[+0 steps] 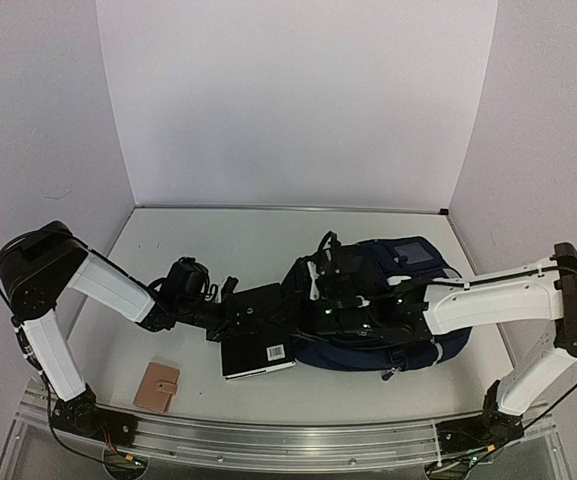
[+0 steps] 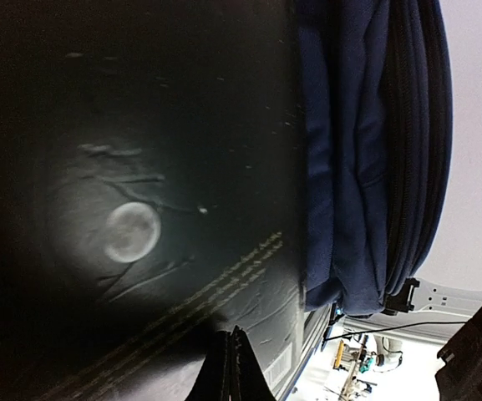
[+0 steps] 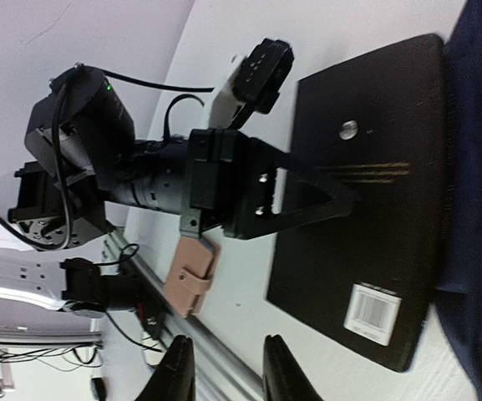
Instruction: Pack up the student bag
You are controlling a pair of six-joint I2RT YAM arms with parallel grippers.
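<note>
A black book (image 1: 257, 345) with a white barcode label lies flat, its right edge against the navy student bag (image 1: 438, 345). My left gripper is shut, nothing showing between its fingers, its tip over the book's cover; whether it touches the cover is hard to tell. Seen from the right wrist, the book (image 3: 341, 276) shows a round button and gold lines. My right gripper stands open and empty there; from the top, its arm reaches across the bag and hides part of it and the book's upper right.
A small brown notebook (image 1: 156, 387) with a strap lies at the front left. The table's back strip is clear, and so is its left side behind the brown notebook. A metal rail (image 1: 298, 437) runs along the front edge. Both arms stand close together over the book.
</note>
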